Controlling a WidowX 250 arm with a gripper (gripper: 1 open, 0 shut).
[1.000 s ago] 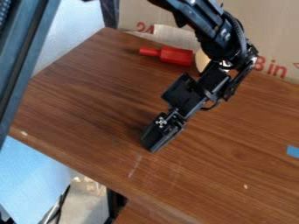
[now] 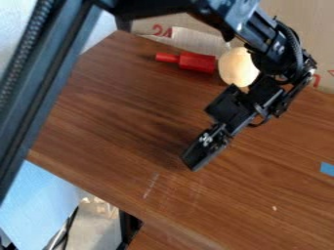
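My black gripper hangs low over the middle of the brown wooden table, pointing down and toward the near left; whether its fingers are open or shut is unclear. A red cylindrical object with a thin handle, like a rolling pin, lies at the back of the table. A round cream-coloured object sits just right of it, partly behind my arm.
Cardboard stands along the back. A dark metal frame crosses the left side. A small piece of blue tape is at the right. The table's left and front are clear, down to its edge.
My gripper and arm have moved a little to the right, uncovering more of the cream-coloured object. The objects on the table stay where they were.
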